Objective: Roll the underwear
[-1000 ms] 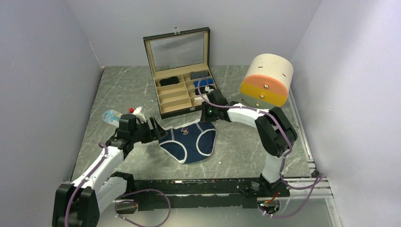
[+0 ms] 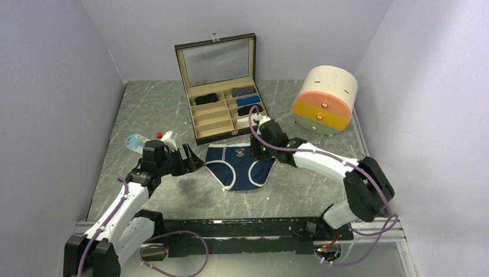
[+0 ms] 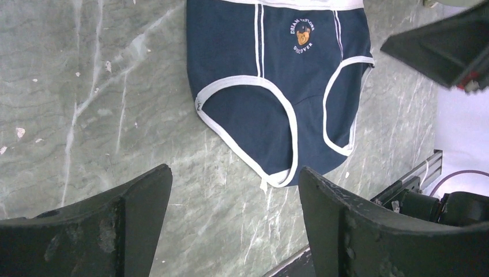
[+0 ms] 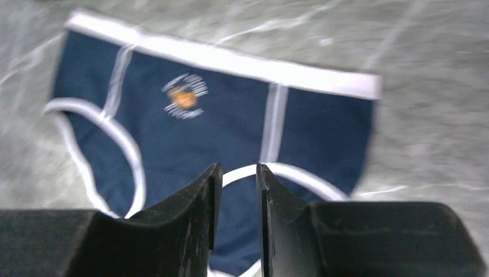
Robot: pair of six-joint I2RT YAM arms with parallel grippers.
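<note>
Navy underwear (image 2: pixel 233 168) with white trim lies flat on the grey table, waistband toward the box and bear print facing up. Just left of it, my left gripper (image 2: pixel 193 157) stands open; bare table shows between its fingers in the left wrist view. Over the right part of the garment hangs my right gripper (image 2: pixel 257 151), hiding that waistband corner from the top. In the right wrist view its fingers (image 4: pixel 212 199) stand close together with a narrow gap. Through the gap lies flat navy cloth; no gripped fold shows, and whether the fingers hold any cannot be told.
Behind the underwear stands an open compartment box (image 2: pixel 213 115) with several rolled garments in its cells. A striped drawer cabinet (image 2: pixel 324 104) is at the back right, and a light blue oval item (image 2: pixel 136 142) at the left. Front table is clear.
The underwear has shifted right and straightened since a second ago. Since then my right gripper has moved slightly right and is now above the cloth. The left arm has hardly moved.
</note>
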